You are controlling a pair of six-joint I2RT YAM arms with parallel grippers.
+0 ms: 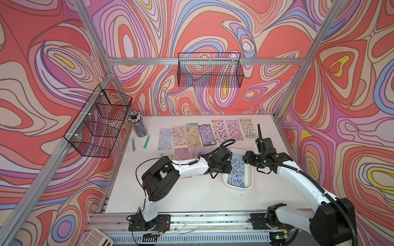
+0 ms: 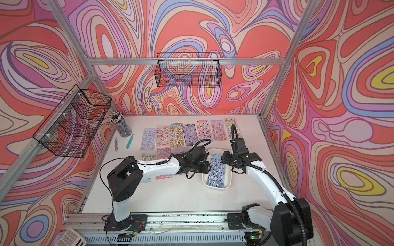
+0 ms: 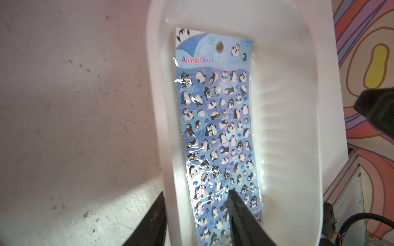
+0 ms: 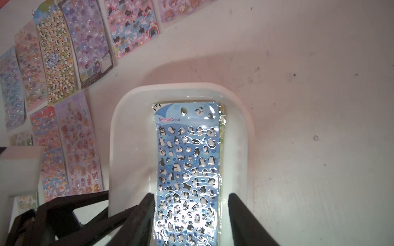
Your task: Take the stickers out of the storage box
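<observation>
The white storage box stands on the table, holding a blue penguin sticker sheet. In the right wrist view, a yellowish edge shows under this top sheet. My left gripper is partly open over the box's left wall: one finger is on the outer side, the other over the sheet. A gap shows between the fingers; contact with the wall is unclear. Above the sheet, my right gripper is open, its fingers apart and nothing held between them.
Several sticker sheets lie in a row at the back, including a gold one; more lie partly under my left arm. A pen cup and teal cutter are at left. The front table is clear.
</observation>
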